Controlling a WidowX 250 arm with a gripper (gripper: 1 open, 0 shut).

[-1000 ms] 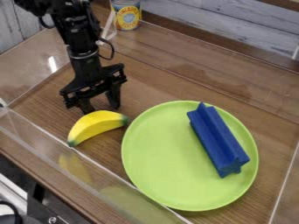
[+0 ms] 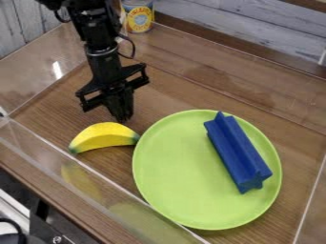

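Observation:
My gripper [image 2: 110, 100] hangs just above the wooden surface at left of centre, fingers pointing down, over and a little behind a yellow toy banana [image 2: 102, 136]; whether its fingers are open or shut is unclear. The banana lies on the wood beside a green plate [image 2: 170, 191]. A long blue block [image 2: 235, 152] rests on the right half of the plate.
A can [image 2: 137, 15] stands at the back near the arm. The wood behind the plate [image 2: 230, 76] is clear. A transparent edge runs along the near left side of the surface.
The gripper has risen a little and shifted slightly, away from the banana. The banana's near tip has moved slightly; the plate and block are unmoved.

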